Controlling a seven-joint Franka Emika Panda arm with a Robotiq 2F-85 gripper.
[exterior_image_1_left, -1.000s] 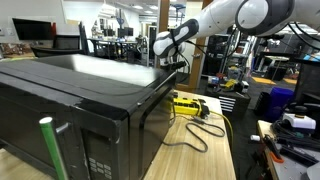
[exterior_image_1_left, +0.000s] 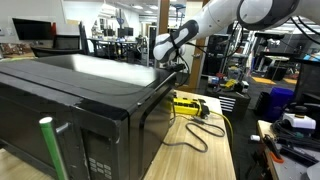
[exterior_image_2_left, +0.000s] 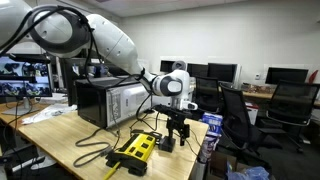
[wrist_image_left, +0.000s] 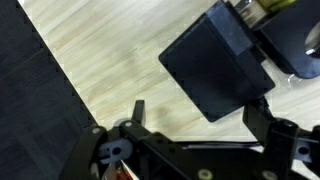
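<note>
In the wrist view a black, boxy object (wrist_image_left: 208, 65) lies on the light wood table (wrist_image_left: 95, 35), its lower part reaching between my fingers in the picture. My gripper stands open, one finger on either side of the view, with no visible grip on the box. Whether the fingers are level with it or above it, I cannot tell. Exterior view 2 shows the gripper (exterior_image_2_left: 181, 133) low over the table's right end, close to a dark object (exterior_image_2_left: 166, 143). From exterior view 1 the fingertips are hidden behind the large black appliance (exterior_image_1_left: 85, 105).
A yellow tool (exterior_image_2_left: 132, 153) with a loose cord lies left of the gripper. The black appliance (exterior_image_2_left: 92, 94) stands farther left. A blue-and-white container (exterior_image_2_left: 211, 135) is close on the right. Bare wood shows at the table's front left.
In exterior view 1 the white arm's links have barely shifted. The appliance and yellow tool have not moved.
</note>
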